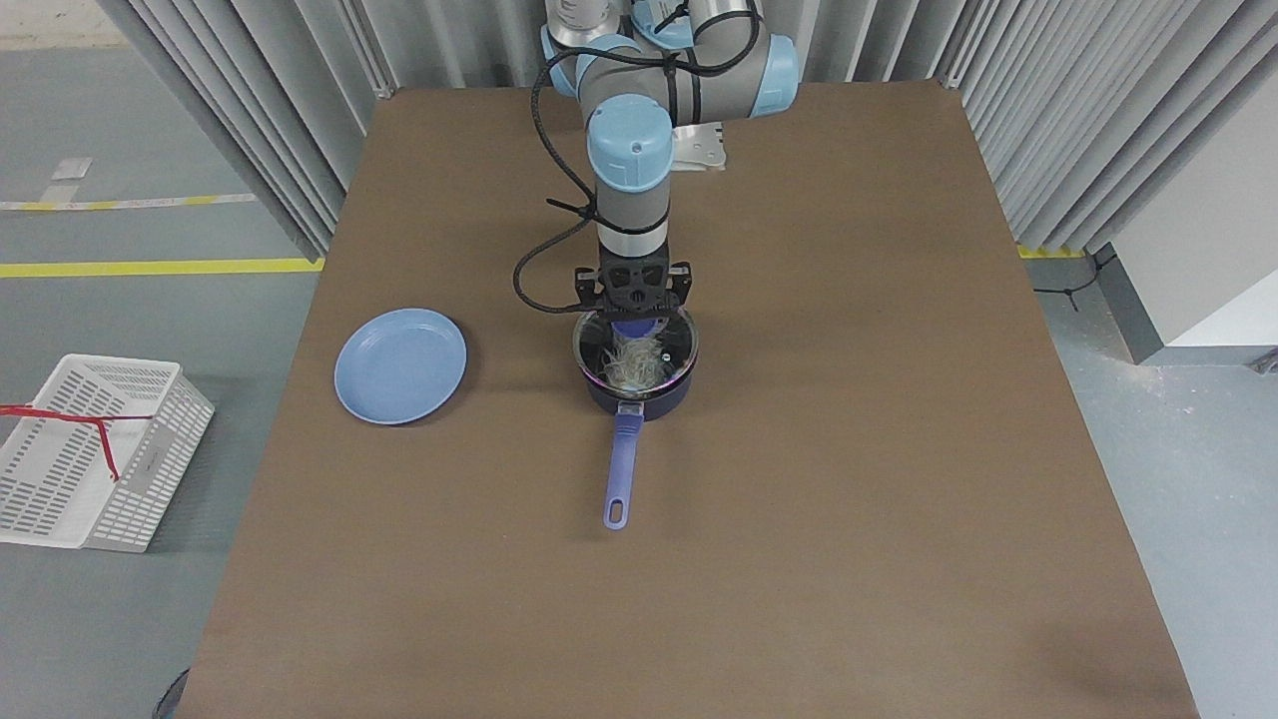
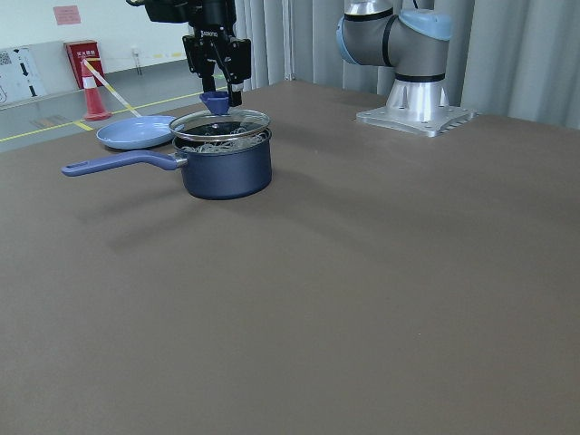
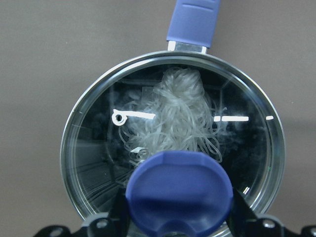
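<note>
A glass lid (image 2: 220, 124) with a blue knob (image 3: 179, 192) is held just above a blue saucepan (image 2: 227, 178), whose long handle (image 1: 622, 467) points toward the front. Pale noodle-like strands (image 3: 175, 113) show through the glass. My gripper (image 2: 217, 91) is directly over the lid, shut on the knob, its fingers at either side of it.
A light blue plate (image 1: 400, 365) lies left of the saucepan on the brown table (image 1: 899, 479). A white basket (image 1: 156, 479) stands on the floor at the left. The table's front and right are clear.
</note>
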